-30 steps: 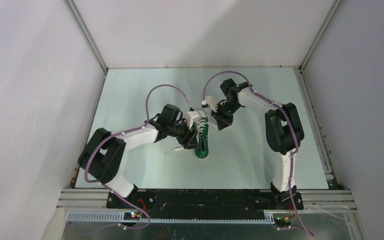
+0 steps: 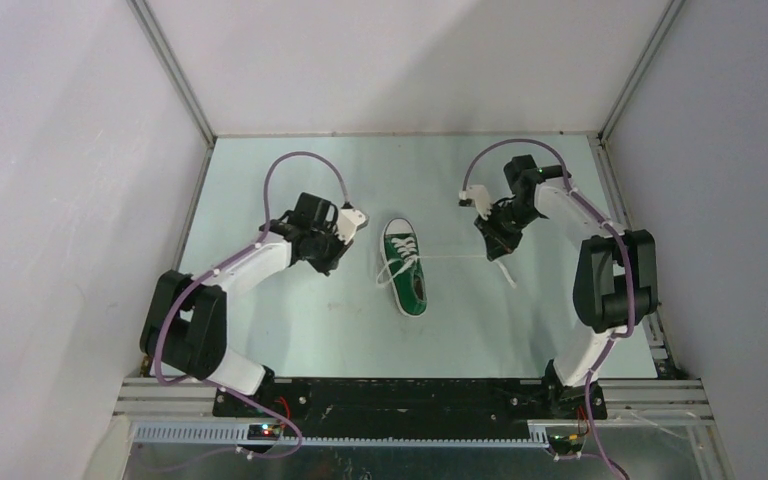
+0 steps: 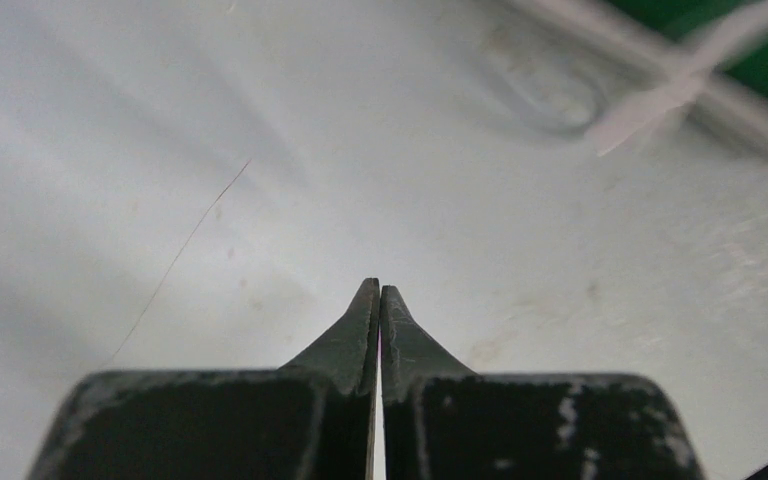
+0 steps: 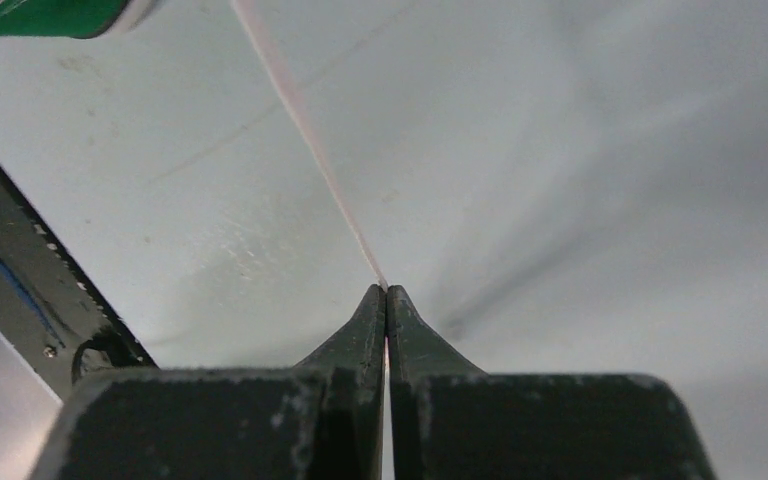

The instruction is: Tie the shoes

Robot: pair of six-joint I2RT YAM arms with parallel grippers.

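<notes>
The green shoe (image 2: 408,287) with white laces (image 2: 402,250) stands mid-table, toe toward the back; a loose loop lies at its left side. A lace runs taut from it to my right gripper (image 2: 490,250), which is shut on that lace (image 4: 308,135), as the right wrist view shows. My left gripper (image 2: 328,263) is left of the shoe, shut with nothing showing between its fingertips. The left wrist view shows the shoe's blurred edge (image 3: 750,95) at the upper right.
The pale tabletop (image 2: 360,350) is clear around the shoe, bounded by white side and back walls, with a dark strip (image 2: 410,400) along the front edge.
My right gripper has moved right, stretching the lace. My left gripper has moved left, away from the shoe, and the lace that stretched toward it now lies in a loop beside the shoe.
</notes>
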